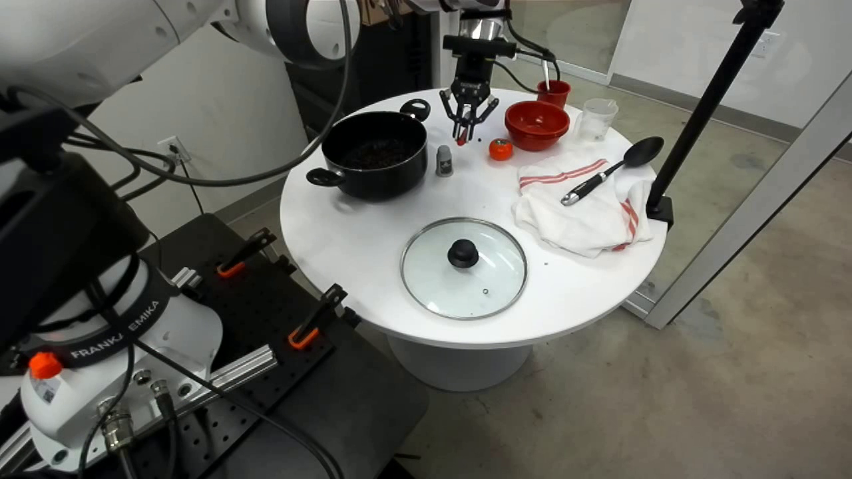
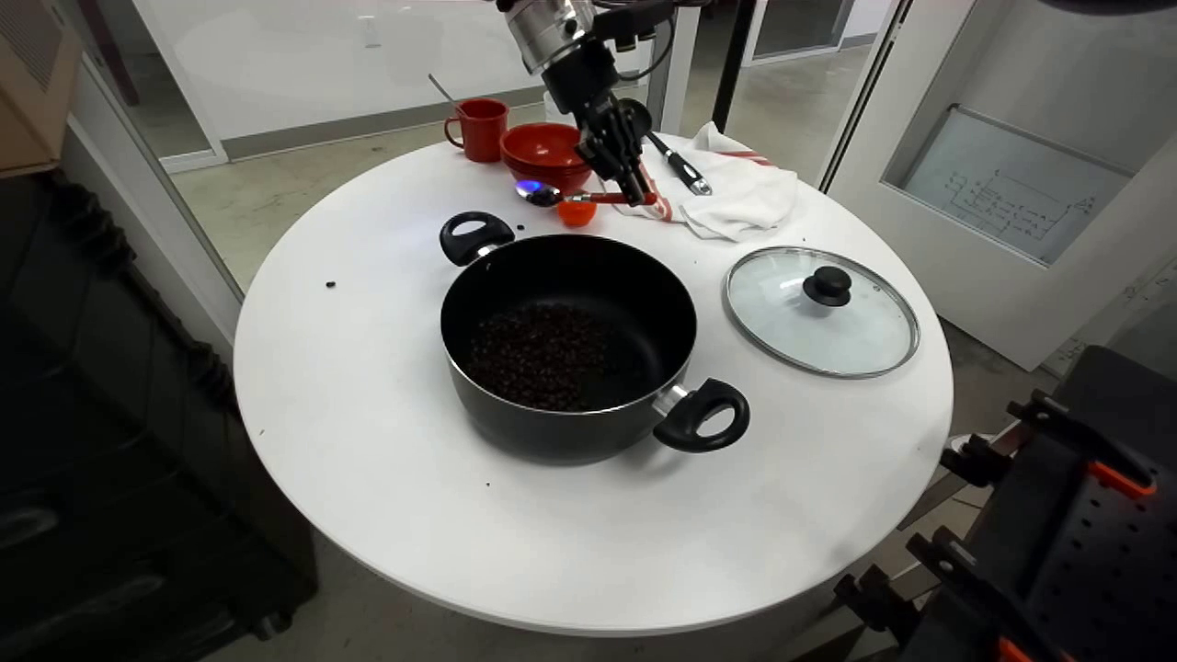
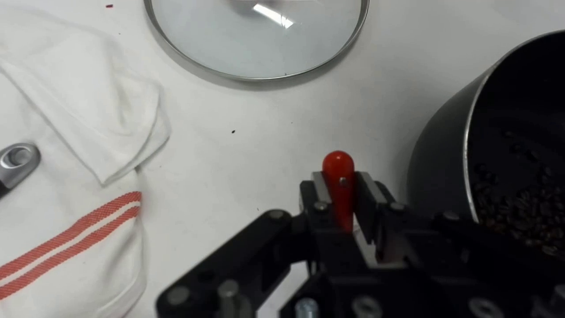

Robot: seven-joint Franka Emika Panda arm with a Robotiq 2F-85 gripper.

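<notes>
My gripper (image 1: 463,134) is shut on the red handle of a spoon. In exterior view 2 the spoon's red handle (image 2: 609,199) runs left from the fingers to a shiny metal bowl, held above the table near the orange tomato (image 2: 576,211). The wrist view shows the rounded red handle end (image 3: 337,161) between the fingertips; the spoon's bowl is hidden there. A black pot (image 2: 568,425) with dark beans (image 2: 535,355) in its bottom stands close by, beyond the gripper's right side in the wrist view.
Stacked red bowls (image 1: 536,125), a red mug (image 2: 482,131) and a clear cup (image 1: 596,120) stand at the far edge. A small grey shaker (image 1: 444,161) is beside the pot. A glass lid (image 1: 435,279) and a towel (image 1: 559,215) bearing a black spoon (image 1: 591,185) lie nearer.
</notes>
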